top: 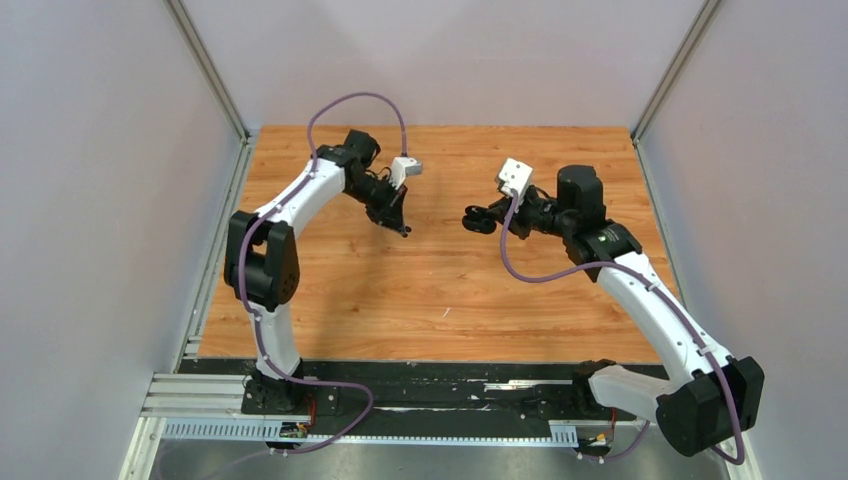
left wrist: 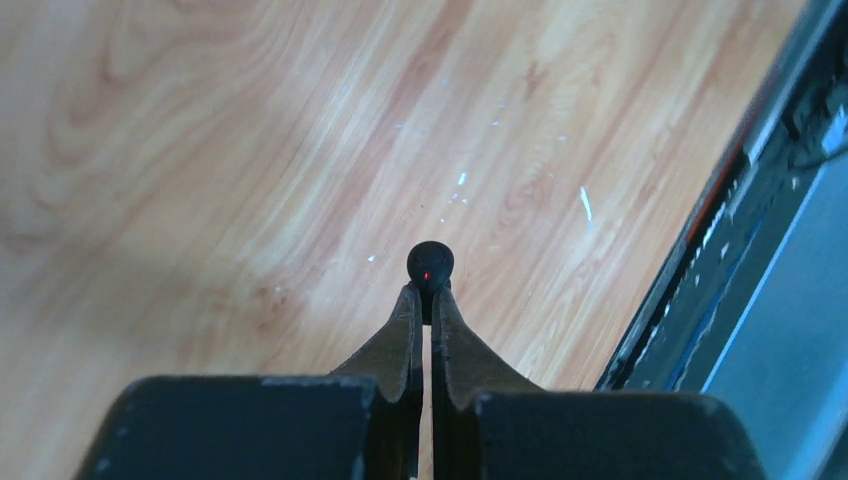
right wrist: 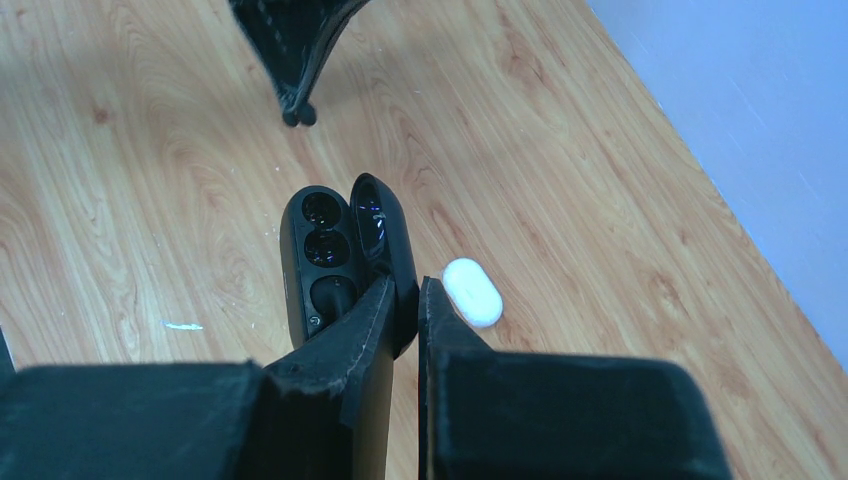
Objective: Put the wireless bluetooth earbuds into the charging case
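A small black earbud [left wrist: 430, 262] is pinched at the tips of my left gripper, which is shut on it above the table. In the right wrist view, the black charging case [right wrist: 292, 262] stands lid-up, held in the air by my right gripper. One finger is inside against the open lid [right wrist: 403, 240], the other outside it. Round dark hollows show in the case's inner face; whether the lowest contains an earbud I cannot tell. The left gripper's fingertips [right wrist: 291, 116] appear beyond the case, apart from it.
A white rounded object [right wrist: 473, 293] lies on the wooden table behind the case in the right wrist view. Bare wood [top: 440, 280] fills the table's middle and front. Small white scraps lie there.
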